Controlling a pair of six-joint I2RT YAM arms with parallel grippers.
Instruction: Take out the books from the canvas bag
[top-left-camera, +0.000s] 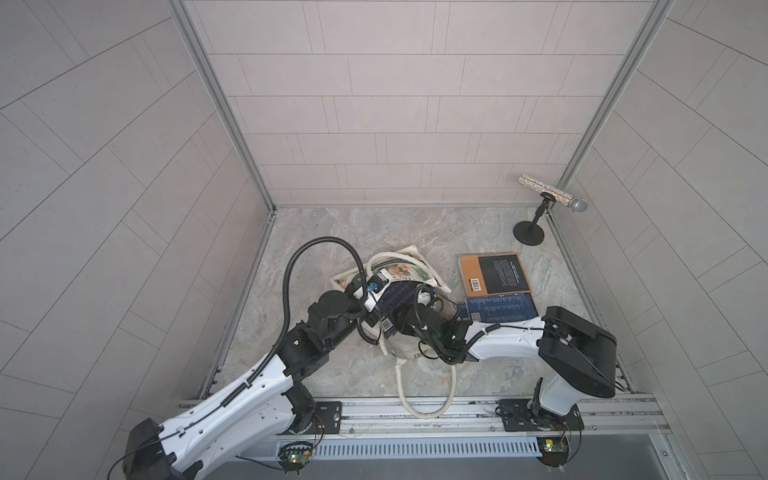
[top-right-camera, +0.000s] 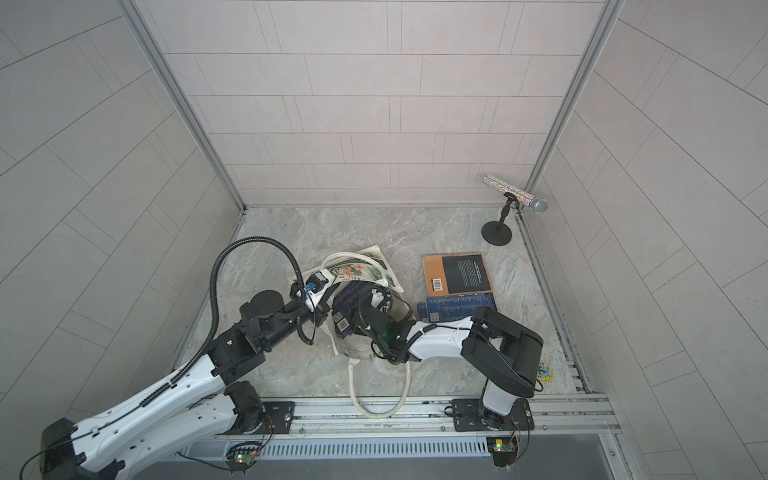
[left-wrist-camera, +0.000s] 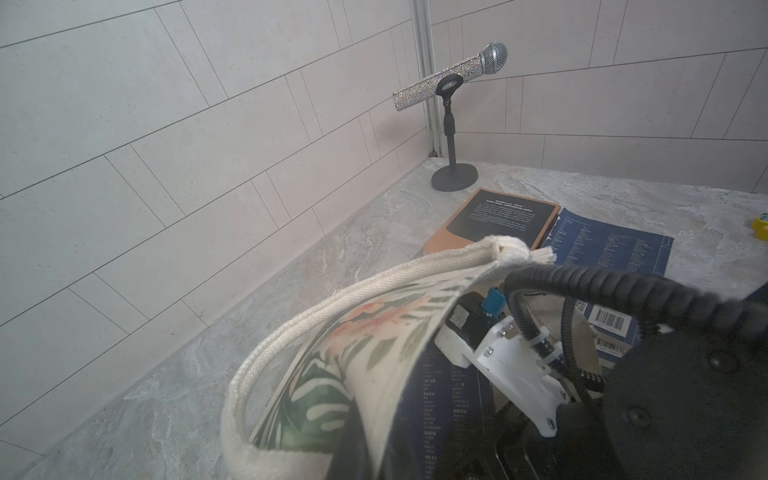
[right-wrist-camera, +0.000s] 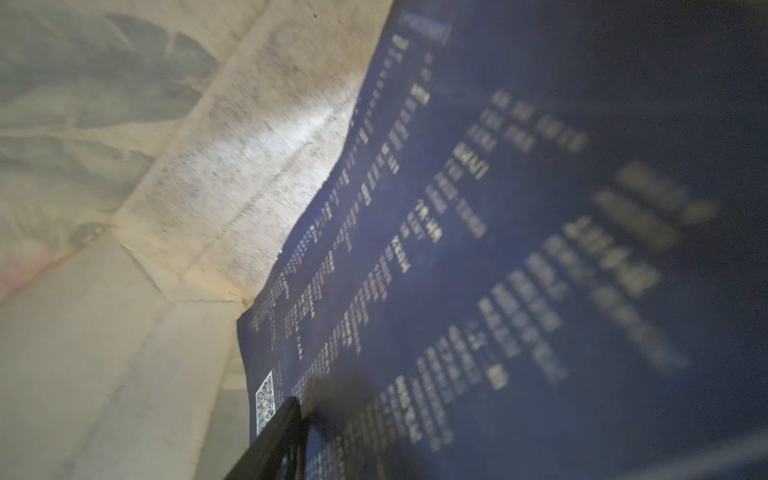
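The cream canvas bag (top-left-camera: 405, 346) with a floral panel (left-wrist-camera: 360, 344) lies mouth up in the middle of the table. A dark blue book (top-left-camera: 397, 298) with printed text stands tilted inside it, filling much of the right wrist view. My left gripper is shut on the bag's rim, its dark fingertips either side of the cloth. My right gripper reaches into the bag; one black finger (right-wrist-camera: 276, 440) lies over the blue cover near a QR code, and its other finger is hidden. An orange-and-black book (top-left-camera: 496, 273) and a blue book (top-left-camera: 502, 307) lie to the bag's right.
A microphone on a black stand (top-left-camera: 529, 233) occupies the back right corner. One bag handle (top-left-camera: 425, 416) loops toward the front rail. A small yellow object (top-right-camera: 545, 372) sits near the right arm's base. The table's back left is clear.
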